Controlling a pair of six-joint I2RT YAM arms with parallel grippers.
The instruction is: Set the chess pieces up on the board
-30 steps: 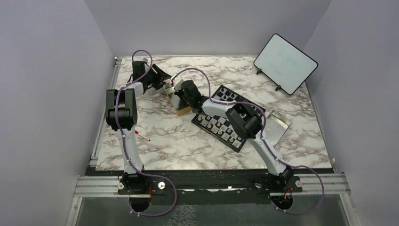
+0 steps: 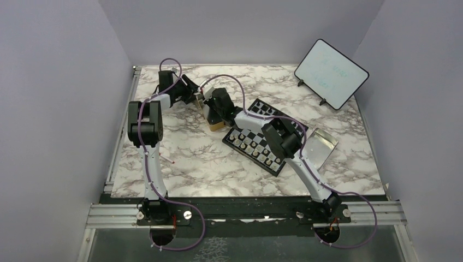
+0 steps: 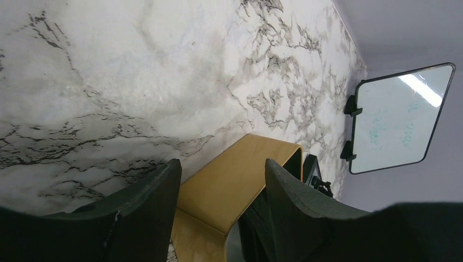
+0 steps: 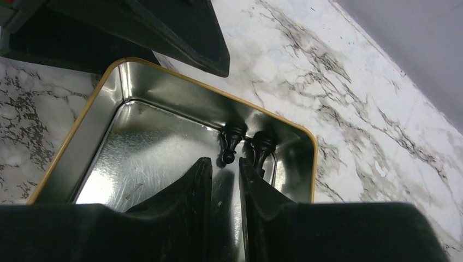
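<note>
The box (image 2: 217,126) has tan outsides and a shiny metal inside. Two black chess pieces lie in one corner of it, one piece (image 4: 231,143) with its round head toward me and a second piece (image 4: 264,146) beside it. My left gripper has its fingers apart around a corner of the box, shut on it. Above the box interior is my right gripper, narrowly open and empty, with both pieces just beyond its fingertips. Partly covered by the right arm, the chessboard (image 2: 256,159) carries white pieces along its near side and some dark pieces along the far side.
An empty-looking silver tray (image 2: 326,136) sits right of the board, partly behind the right arm. A whiteboard (image 2: 331,73) stands at the back right. Near the left arm lies a red-and-white pen (image 2: 166,159). The front middle of the marble table is clear.
The box has shifted slightly to the right and the left arm has moved right with it. My right gripper has moved only a little over the box. The board looks unchanged.
</note>
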